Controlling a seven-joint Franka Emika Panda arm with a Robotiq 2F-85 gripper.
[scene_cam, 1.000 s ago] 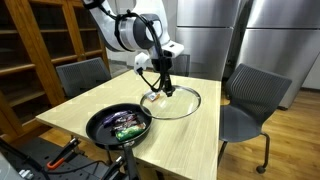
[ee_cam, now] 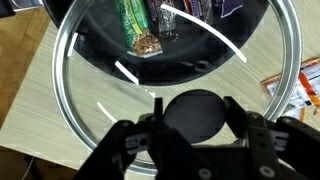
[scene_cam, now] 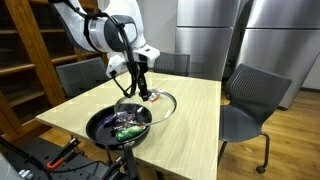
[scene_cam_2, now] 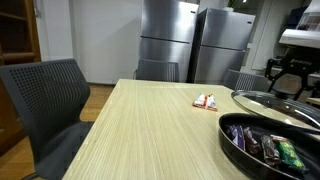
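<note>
A glass lid with a metal rim hangs from my gripper, tilted in exterior view 1. In the wrist view my gripper is shut on the lid's round black knob, and the clear glass spreads around it. Below and partly behind the lid sits a black pan with several wrapped snacks in it, among them a green packet. Exterior view 2 has the lid above the pan, overlapping it in the picture.
Red-and-white packets lie on the table beyond the pan. The wooden table is largely bare. A dark chair stands at its right side in exterior view 1, and another chair in exterior view 2.
In exterior view 1 my arm has carried the lid leftward and toward the pan, so its rim now overlaps the pan in the picture. The pan and its packets have stayed put.
</note>
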